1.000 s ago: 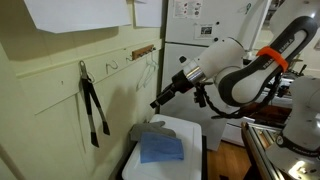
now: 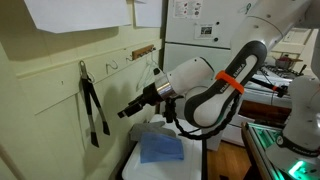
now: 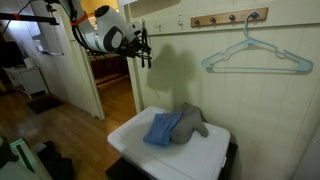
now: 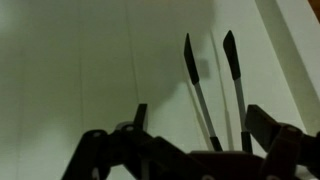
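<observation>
In exterior view 1 a pair of black-and-silver tongs [image 2: 88,100] hangs from a hook on the cream wall. My gripper [image 2: 130,107] is to its right, apart from it, pointing toward the wall. Seen from the wrist, the tongs' two black-tipped arms [image 4: 190,60] stretch up the right half, their lower part running down behind my gripper. The fingers stand open with nothing held between them. Exterior view 2 has the gripper [image 3: 143,52] high near the wall; the tongs show there, hanging just by the gripper.
A blue cloth [image 2: 162,148] and a grey mitt or cloth [image 3: 190,122] lie on a white tabletop [image 3: 203,158] below. On the wall are a wooden hook rail [image 3: 228,18] and a pale blue hanger [image 3: 256,45]. The wall around the tongs is mostly bare.
The arm has reached leftward in exterior view 1, bringing the gripper closer to the wall and the tongs. Tongs, cloth and mitt have not moved.
</observation>
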